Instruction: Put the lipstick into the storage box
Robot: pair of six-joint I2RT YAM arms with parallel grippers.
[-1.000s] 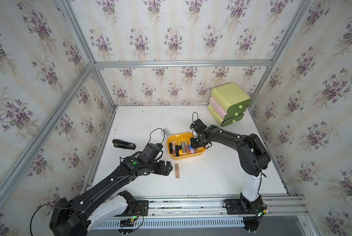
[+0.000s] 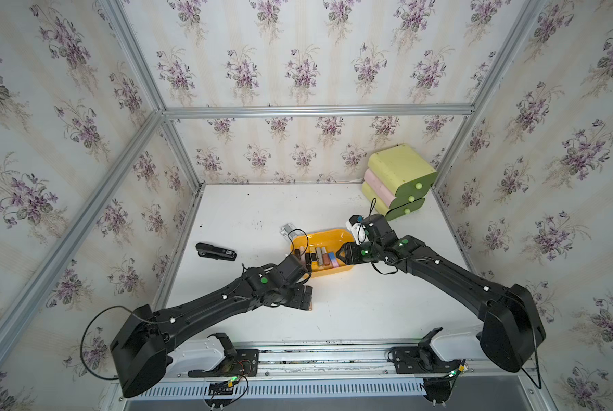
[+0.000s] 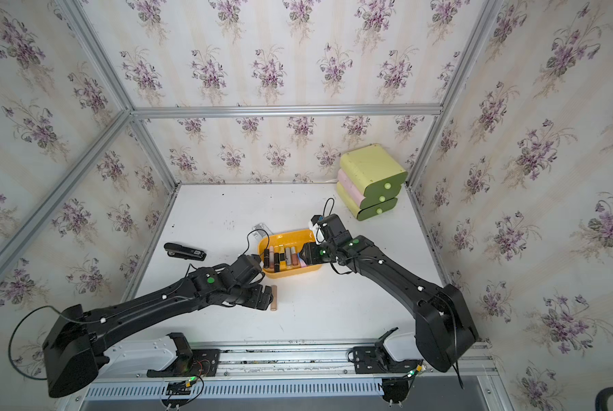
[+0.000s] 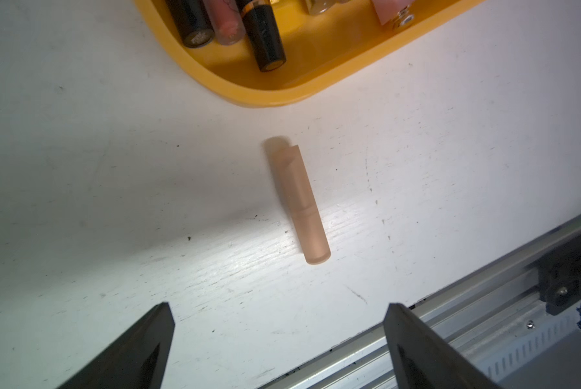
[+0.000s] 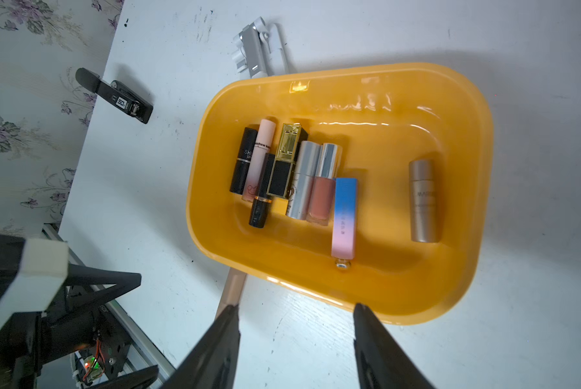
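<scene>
In the left wrist view a tan, slim lipstick [image 4: 301, 201] lies on the white table just outside the yellow storage box [image 4: 258, 97]. My left gripper is above the table with its fingers wide apart and empty, the lipstick lying ahead between the two fingers. The box [image 5: 475, 194] holds several lipsticks in a row toward its left. A tan-gold lipstick [image 5: 424, 201] lies alone on its right side. At the box's near side my right gripper has its fingers apart and nothing between them.
Beyond the box sits a grey-white gadget [image 5: 254, 50]. A black stapler [image 2: 216, 251] lies at the left, and a green and pink drawer unit [image 2: 396, 179] stands at the back right. Open table lies in front of the box on the right.
My left arm has swung right, its gripper now over the loose tan lipstick. My right arm has drawn back to the right, away from the middle of the box.
</scene>
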